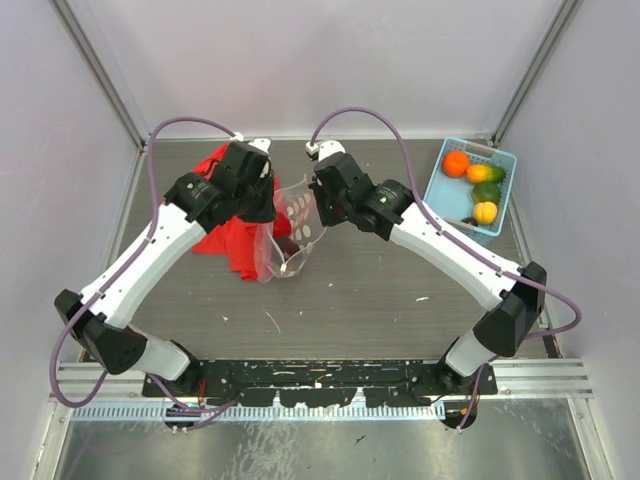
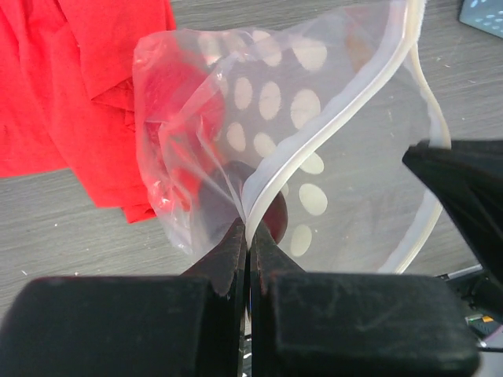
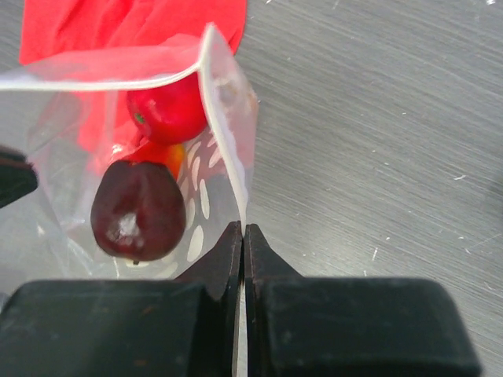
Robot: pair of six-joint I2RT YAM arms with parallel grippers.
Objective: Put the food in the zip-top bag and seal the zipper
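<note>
The clear zip top bag [image 1: 308, 235] hangs between my two grippers with its mouth spread open. My left gripper is shut on one side of the white-edged rim, and my right gripper pinches the opposite side. Inside the bag lie a red tomato-like piece [image 3: 167, 110] and a dark purple round fruit [image 3: 138, 210]. A bit of orange-red food [image 3: 161, 155] shows between them, partly hidden. White oval spots mark the bag's wall.
A crumpled red cloth [image 1: 235, 245] lies behind and left of the bag. At the far right stands a light blue basket [image 1: 436, 198] with several play foods, among them an orange [image 1: 455, 163] and a yellow one [image 1: 485, 212]. The table front is clear.
</note>
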